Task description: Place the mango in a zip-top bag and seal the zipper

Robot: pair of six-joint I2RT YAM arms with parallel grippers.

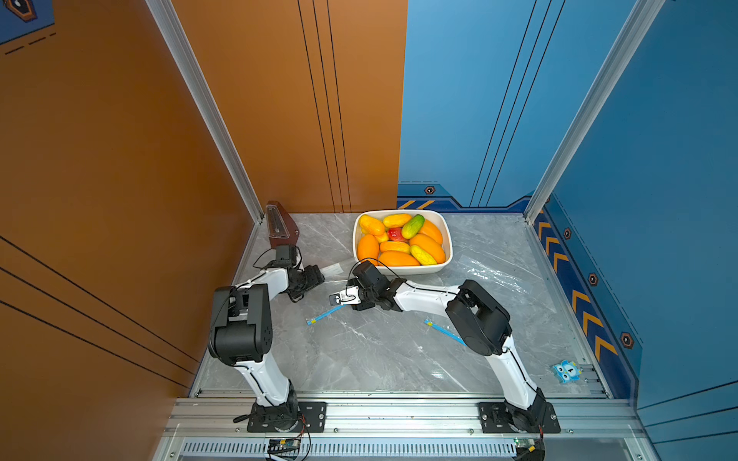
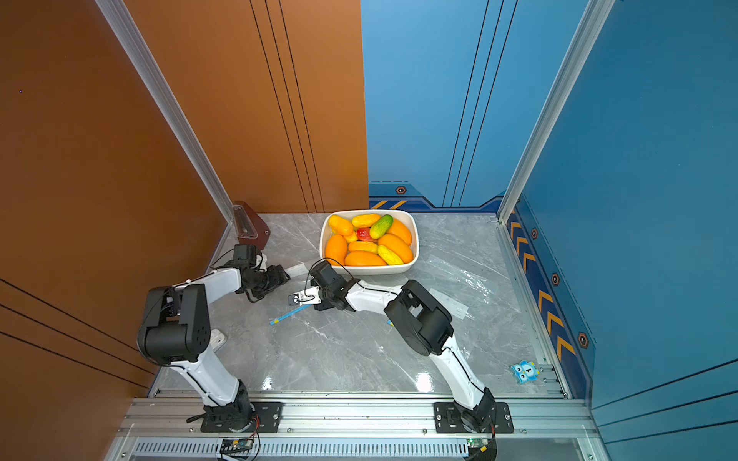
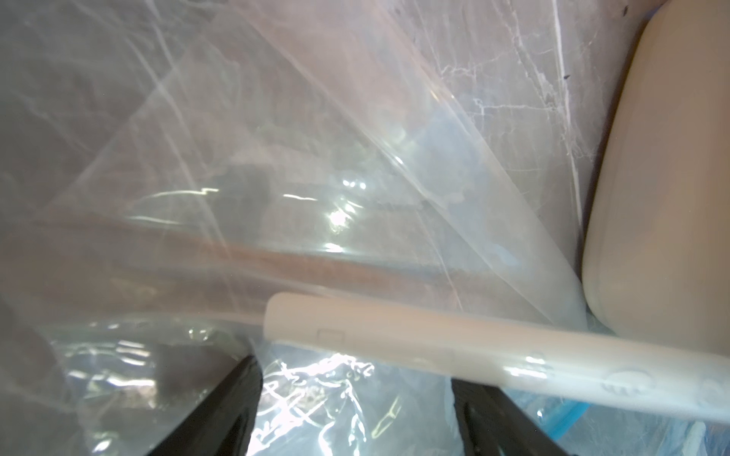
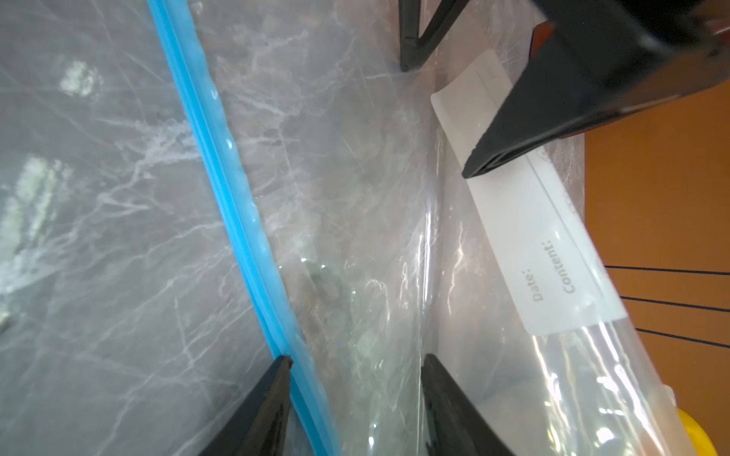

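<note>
The clear zip bag (image 4: pixel 357 228) lies on the table in front of the tray, with a blue zip strip (image 1: pixel 326 312) and a white label (image 4: pixel 532 228). Over its left part is my left gripper, open, clear film showing between its fingers. My right gripper stands open above the bag, the zip strip passing by one fingertip. Beyond, the left gripper's black fingers (image 4: pixel 578 91) reach over the label. Mango-like orange fruits (image 1: pixel 397 259) fill the tray; no mango is visible in the bag.
The white tray (image 1: pixel 449 249) stands close behind my right gripper. A second clear bag with a blue strip (image 1: pixel 444 332) lies partly under the right arm. A brown object (image 1: pixel 282 225) is at the back left; a small blue item (image 1: pixel 567 372) lies front right.
</note>
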